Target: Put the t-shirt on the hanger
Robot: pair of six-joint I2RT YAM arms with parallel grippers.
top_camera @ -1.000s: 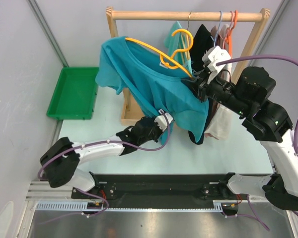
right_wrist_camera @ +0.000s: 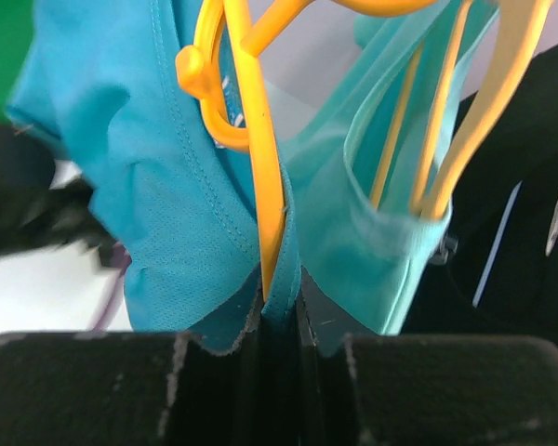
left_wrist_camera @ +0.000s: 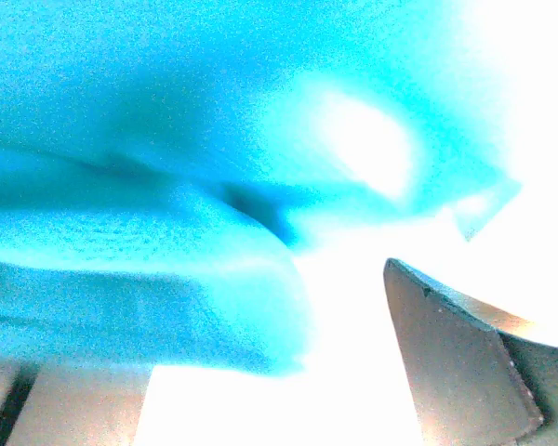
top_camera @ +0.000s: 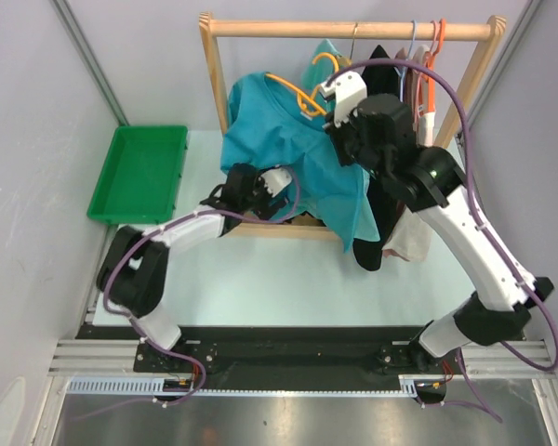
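Note:
The turquoise t-shirt (top_camera: 284, 158) hangs draped on a yellow hanger (top_camera: 285, 82) in front of the wooden rack. My right gripper (top_camera: 335, 121) is shut on the hanger and shirt fabric; in the right wrist view the yellow bar (right_wrist_camera: 264, 186) and cloth run into its fingers. My left gripper (top_camera: 273, 193) is at the shirt's lower left, partly hidden; in the left wrist view blown-out turquoise cloth fills much of the frame beside an open finger (left_wrist_camera: 456, 362).
The wooden rack (top_camera: 344, 30) holds several other hangers and garments, including a black one (top_camera: 381, 223). A green tray (top_camera: 135, 172) sits at the left. The white table front is clear.
My right gripper has moved left and up with hanger and shirt, closer to the rack. My left arm has swung back and to the left, toward the rack, under the shirt.

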